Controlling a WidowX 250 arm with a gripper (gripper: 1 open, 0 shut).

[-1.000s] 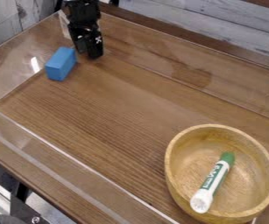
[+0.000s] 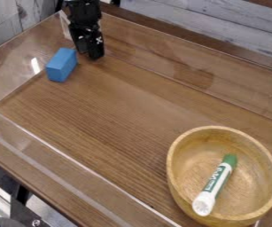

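Observation:
The black gripper is at the top left of the camera view, low over the wooden surface, just behind and right of a blue block. Its fingertips are small and dark, and whether anything is between them is hard to tell. A yellow bowl at the bottom right holds a white tube with a green end.
The middle of the wooden surface is bare. Pale walls border it at the left and top right. A light object stands behind the gripper at the top left, partly hidden.

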